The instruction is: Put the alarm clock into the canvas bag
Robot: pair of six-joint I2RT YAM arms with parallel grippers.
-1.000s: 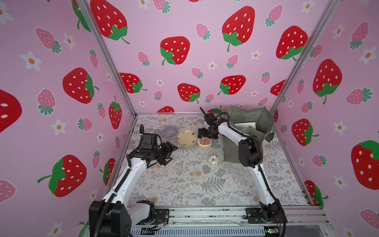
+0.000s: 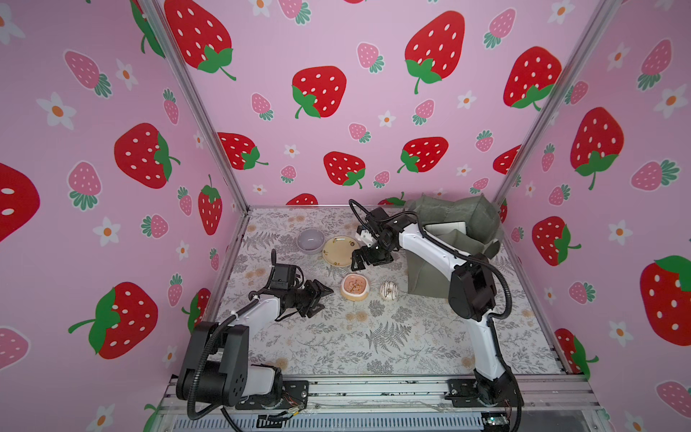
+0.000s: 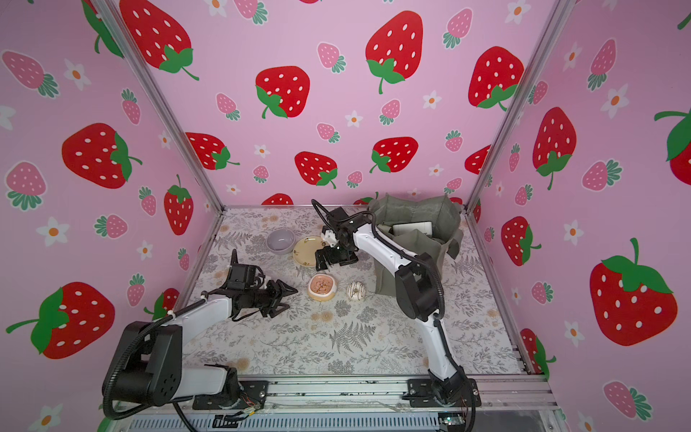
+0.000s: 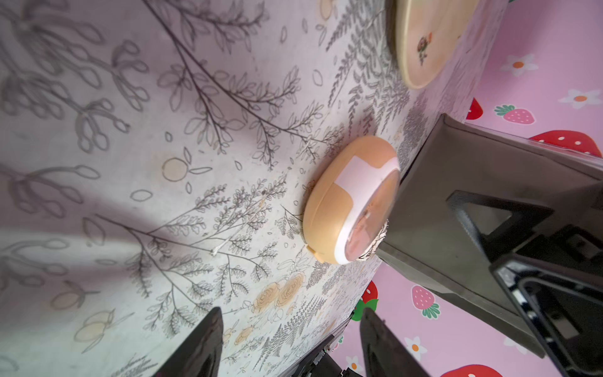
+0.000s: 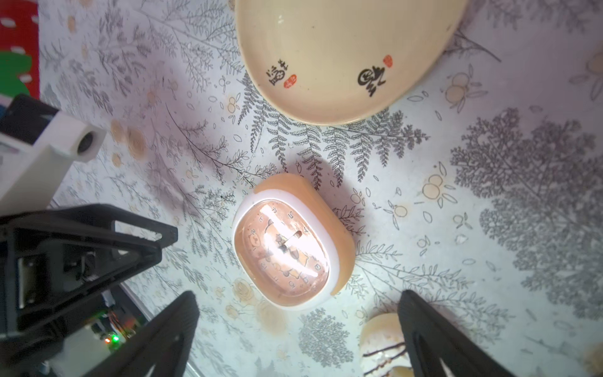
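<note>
The peach alarm clock lies face up on the table near the middle, in front of the plate. My left gripper is left of the clock, fingers apart, nothing between them. My right gripper hangs open just behind and above the clock, holding nothing. The grey-green canvas bag stands open at the right, with something white inside its mouth.
A cream plate and a grey bowl sit at the back. A white striped round object lies right of the clock. The front of the table is clear.
The clock has moved toward the front left from beside the plate. My right gripper has come off it. My left gripper moved a little forward and right.
</note>
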